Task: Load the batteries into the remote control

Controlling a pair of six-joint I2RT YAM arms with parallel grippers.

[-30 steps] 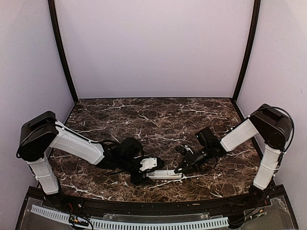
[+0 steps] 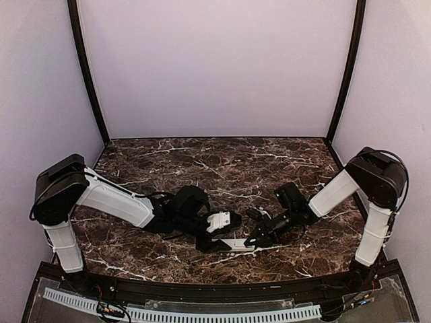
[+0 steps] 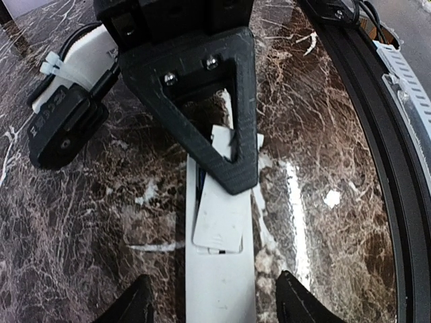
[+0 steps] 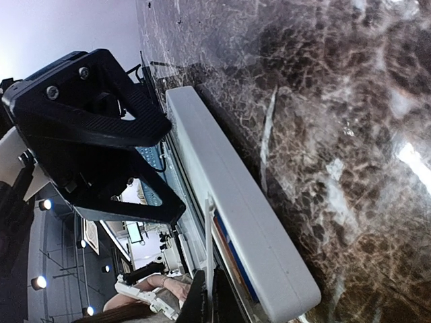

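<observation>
A white remote control [image 2: 237,248] lies on the table between both arms, its battery side up. Over its compartment slants the white battery cover [image 3: 219,219], askew to the body. My right gripper is shut on this thin cover, which shows edge-on between its fingers. Under the cover's raised side, blue and brown battery casing [image 4: 232,254] shows inside the compartment; the rest is hidden. My left gripper is part open, one finger to each side of the remote's near end, with gaps visible on both sides.
Dark marbled table [image 2: 215,168] is clear behind the arms. A black rail [image 2: 202,291] runs along the front edge. Both grippers are close together over the remote.
My left gripper has shifted right and slightly back, toward the right gripper, and covers more of the remote's left end. The right arm and remote look nearly unchanged.
</observation>
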